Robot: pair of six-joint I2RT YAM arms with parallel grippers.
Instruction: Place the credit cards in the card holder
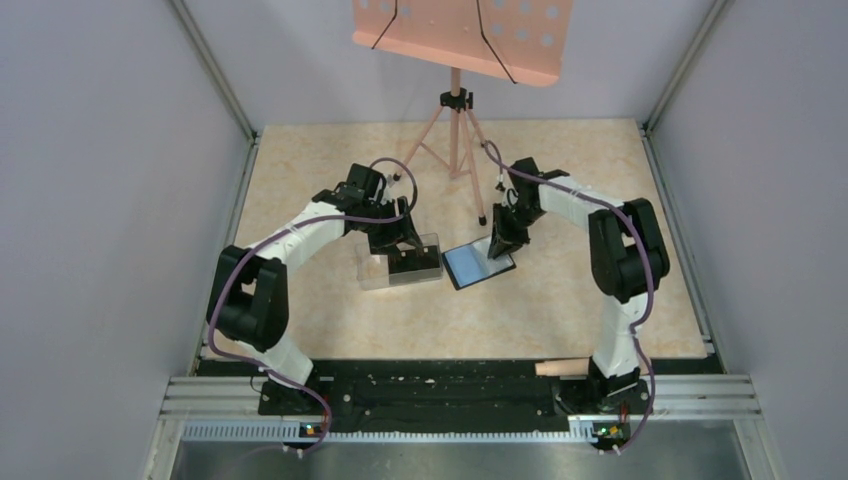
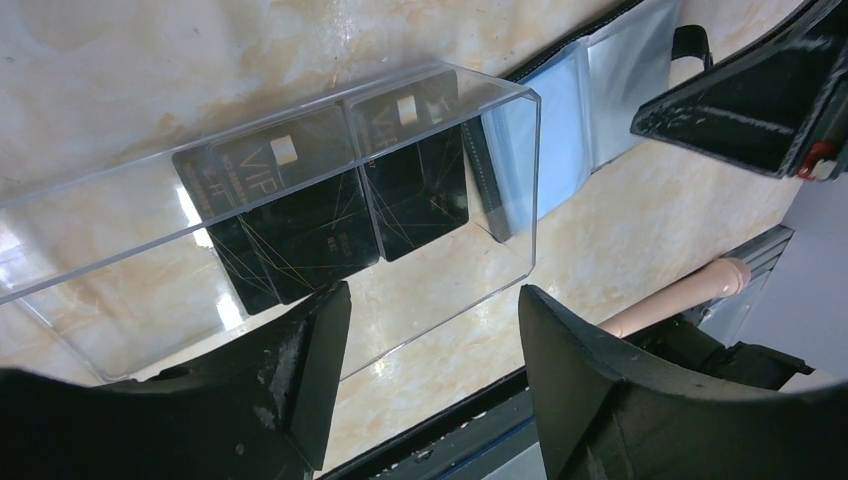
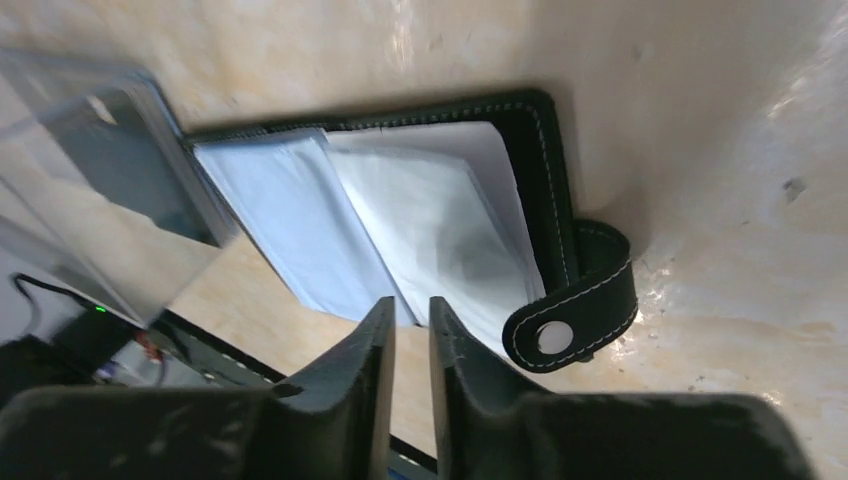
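Black VIP cards [image 2: 300, 235] lie in a clear acrylic box [image 1: 372, 275] left of centre. My left gripper is open over that box, nothing between its fingers. The card holder [image 3: 540, 150], a black booklet with a snap strap, lies open right of the box, showing blue [image 3: 285, 220] and clear-white sleeves [image 3: 430, 220]. My right gripper hangs over the holder's sleeves with its fingertips slightly apart; nothing shows between them.
A pink tripod stand [image 1: 455, 140] stands behind the holder. A pink rod [image 1: 560, 368] lies at the front edge by the right arm's base. The table's front middle [image 1: 440, 330] is clear.
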